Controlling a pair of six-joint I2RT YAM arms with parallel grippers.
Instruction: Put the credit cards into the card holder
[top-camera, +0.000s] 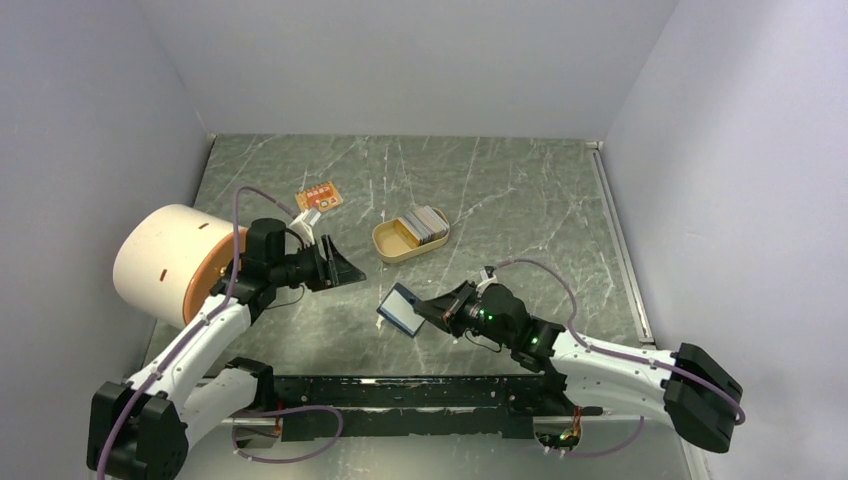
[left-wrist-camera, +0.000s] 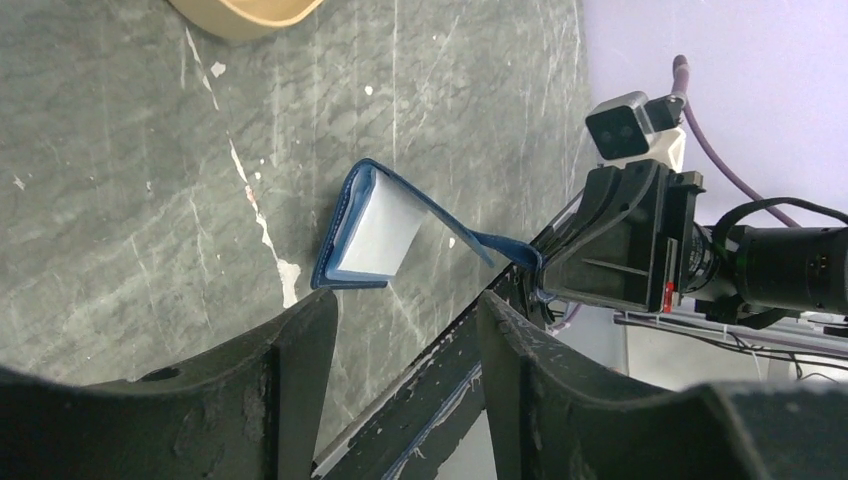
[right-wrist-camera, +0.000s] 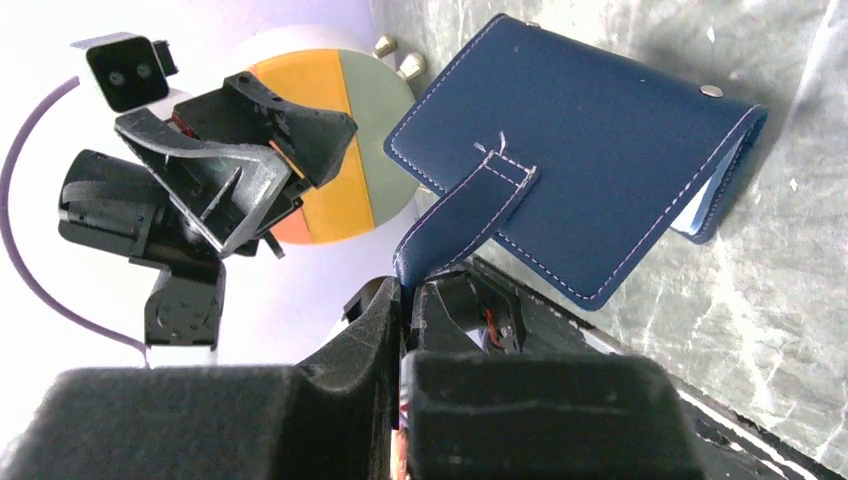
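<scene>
The navy card holder (top-camera: 398, 310) stands partly folded open on the floor surface in front of the tray, its white inside (left-wrist-camera: 380, 225) showing. My right gripper (top-camera: 430, 306) is shut on its strap (right-wrist-camera: 470, 210). My left gripper (top-camera: 343, 268) hangs open to the holder's upper left in the top view, nothing between its fingers; in the left wrist view the holder lies just beyond them. The credit cards (top-camera: 422, 225) stand stacked in a beige oval tray (top-camera: 390, 250).
An orange printed card (top-camera: 318, 196) lies at the back left. A large cream cylinder (top-camera: 160, 260) stands by the left wall. The back and right of the marble surface are otherwise clear. A dark rail (top-camera: 380, 390) runs along the front edge.
</scene>
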